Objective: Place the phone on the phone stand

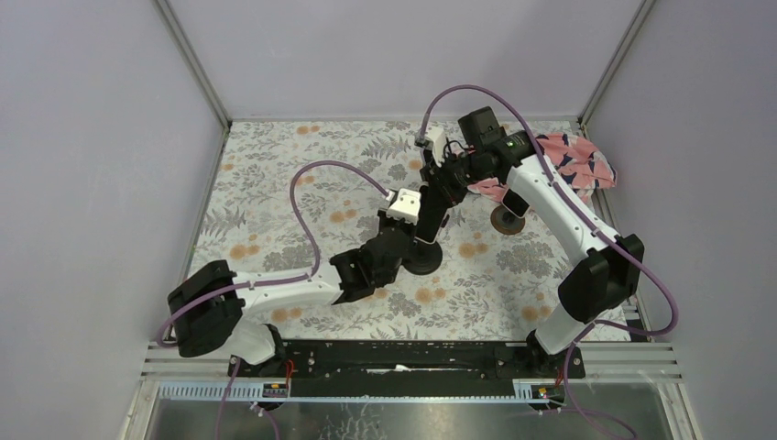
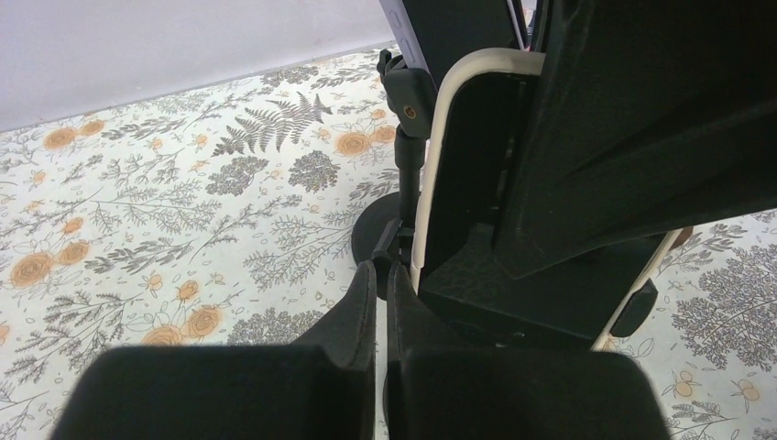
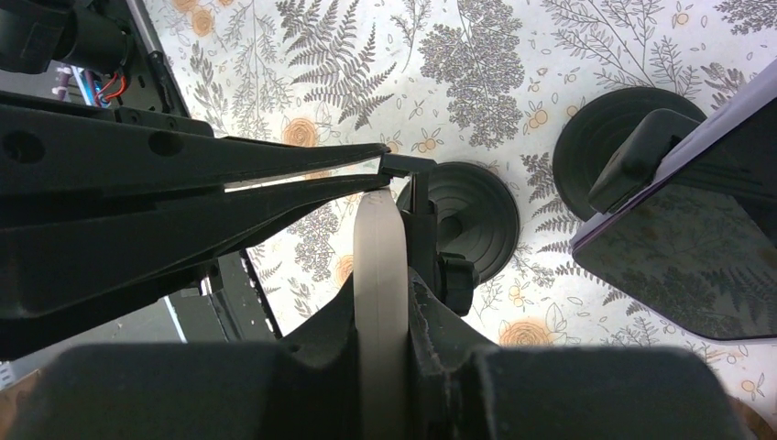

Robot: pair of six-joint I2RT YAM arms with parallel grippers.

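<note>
A phone with a pale edge (image 3: 379,302) is held upright by my right gripper, shut on it, at a black phone stand (image 3: 467,202) near the table's middle. My left gripper is shut at the stand's holder beside the phone's pale frame (image 2: 431,174); what exactly lies between its fingertips is hard to make out. In the top view both grippers meet over the stand (image 1: 423,261), hiding much of it.
A second stand with a lilac-edged phone (image 3: 696,247) stands behind, and another stand (image 1: 507,222) is at the right beside pink cloth (image 1: 577,165). The left of the table is clear.
</note>
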